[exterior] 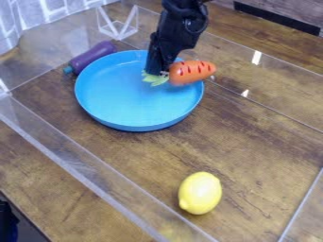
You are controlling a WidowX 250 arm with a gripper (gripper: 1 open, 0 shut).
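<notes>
My black gripper (157, 68) reaches down from the top over the back of a blue plate (132, 99). An orange toy carrot (192, 71) with pale green leaves (157, 79) rests on the plate's back right, just right of the gripper's tip. The fingertips are at the leaves; they look close together, but whether anything is between them is too small to tell.
A purple eggplant (91, 57) lies left of the plate's back. A yellow lemon (199, 193) sits at the front right on the wooden table (252, 142). Clear plastic edges run along the left and right. The front middle is free.
</notes>
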